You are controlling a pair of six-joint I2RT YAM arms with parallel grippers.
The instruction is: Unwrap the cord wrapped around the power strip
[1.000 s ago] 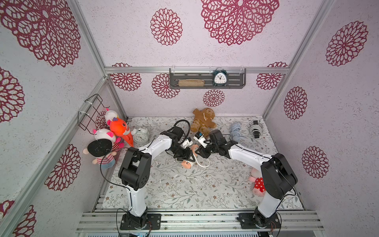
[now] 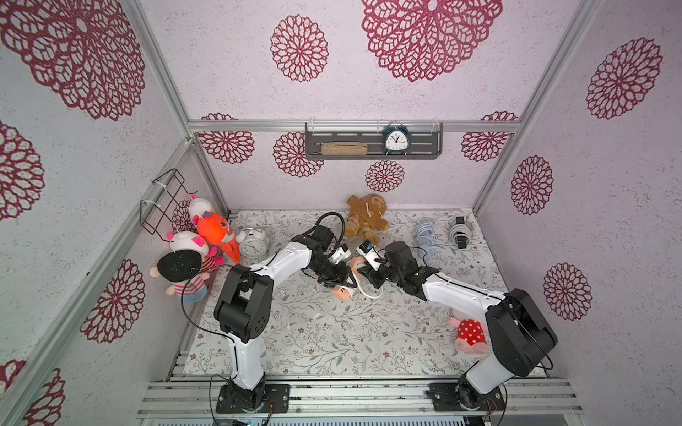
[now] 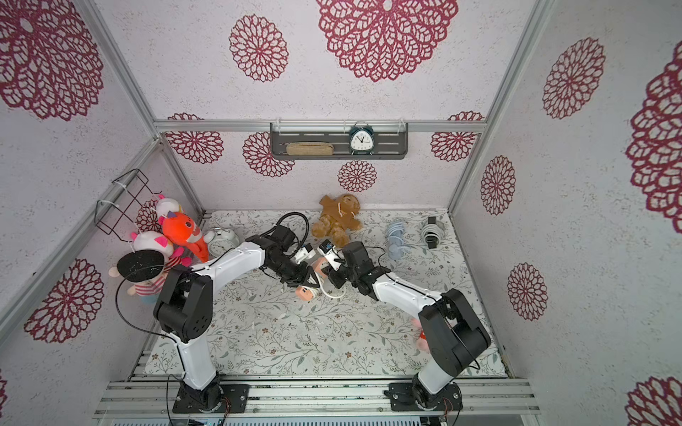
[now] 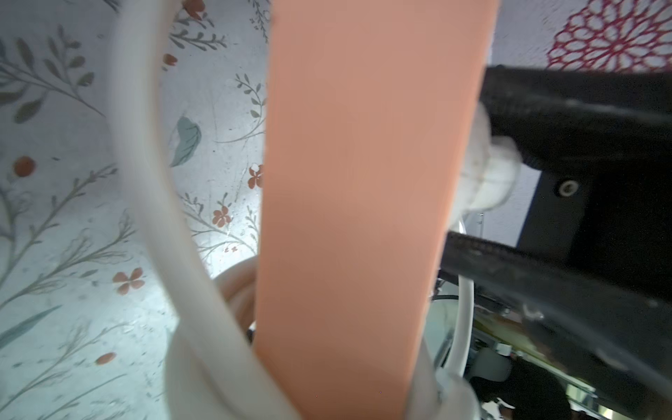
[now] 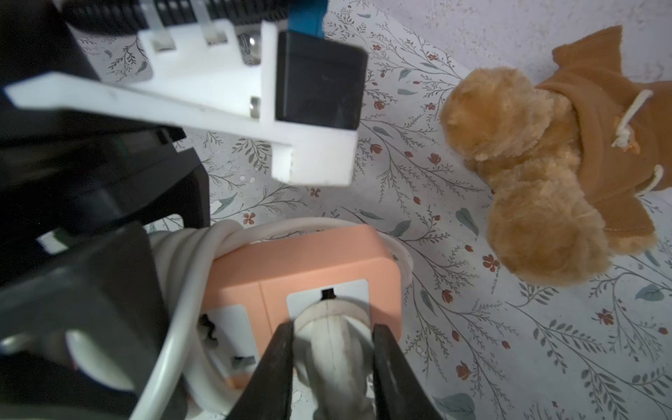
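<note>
The peach power strip (image 2: pixel 343 292) (image 4: pixel 350 175) is wrapped in white cord (image 4: pixel 161 203) (image 5: pixel 182 308) at the table's centre, with a loop hanging to the right. My left gripper (image 2: pixel 339 279) is shut on the power strip, a peach piece of it showing with white cord around it in the left wrist view. In the right wrist view, my right gripper has its fingers either side of the white plug (image 5: pixel 329 350) at the strip's end; whether they grip it is unclear.
A teddy bear (image 2: pixel 366 213) sits at the back. Coiled blue (image 2: pixel 423 238) and grey (image 2: pixel 460 230) cords lie back right, an alarm clock (image 2: pixel 253 242) and plush toys at left, a red dotted toy (image 2: pixel 470 333) front right. The front middle is clear.
My right arm has shifted toward the right and front, and the power strip with its cord loop has moved slightly rightward with both grippers.
</note>
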